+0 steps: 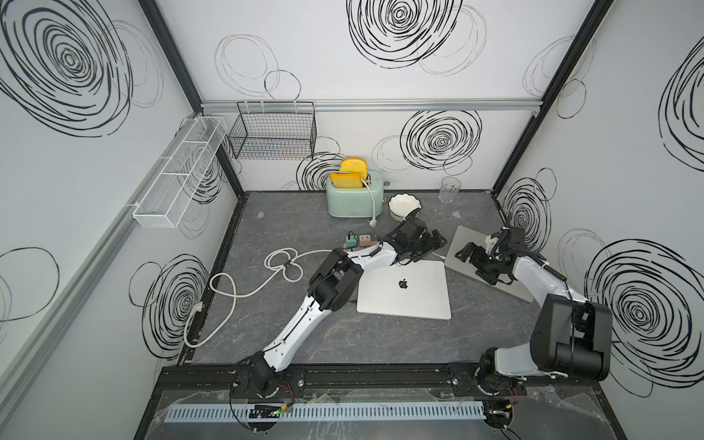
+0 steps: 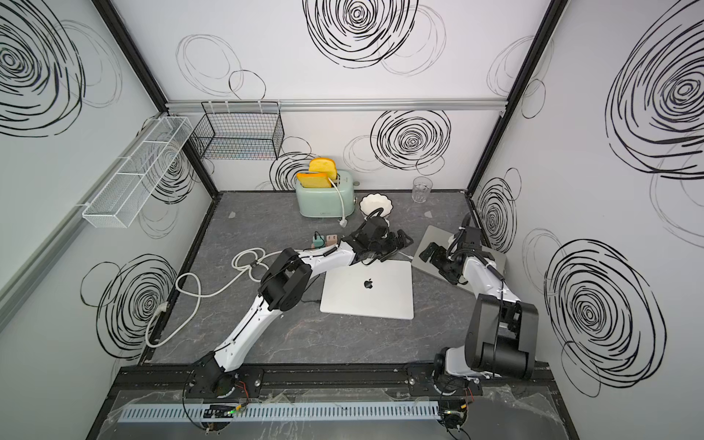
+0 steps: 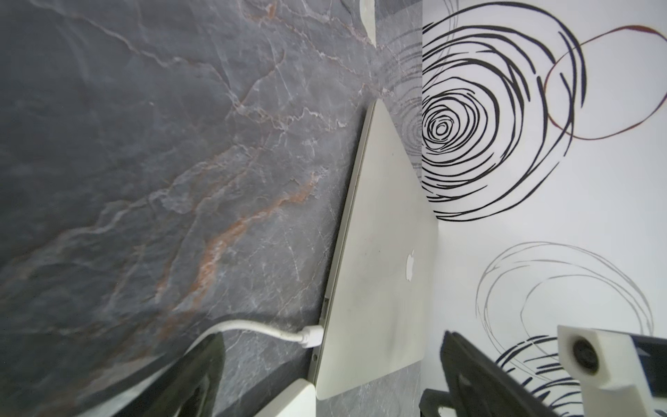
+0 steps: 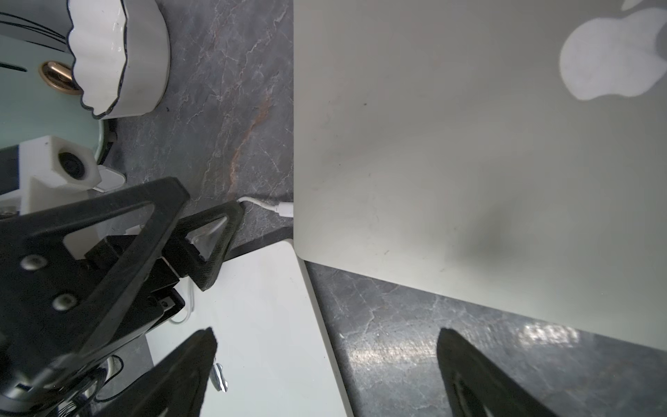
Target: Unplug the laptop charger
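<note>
The grey laptop (image 1: 463, 253) lies closed and slanted at the right of the table. A white charger plug (image 3: 312, 336) sits at a port in its side edge, with a white cable (image 3: 260, 328) running away from it. My left gripper is open and pointed at that edge, the plug showing between its fingers but untouched. In the right wrist view the plug (image 4: 285, 209) shows just beyond the left gripper's fingertips. Above the grey laptop's lid, my right gripper is open with nothing held.
A silver laptop (image 1: 403, 297) lies closed beneath the left gripper, close to the grey one's corner. Behind stand a white bowl (image 1: 404, 205), a green toaster (image 1: 355, 201) and a glass (image 1: 449, 190). A long white cord (image 1: 234, 294) loops across the left side.
</note>
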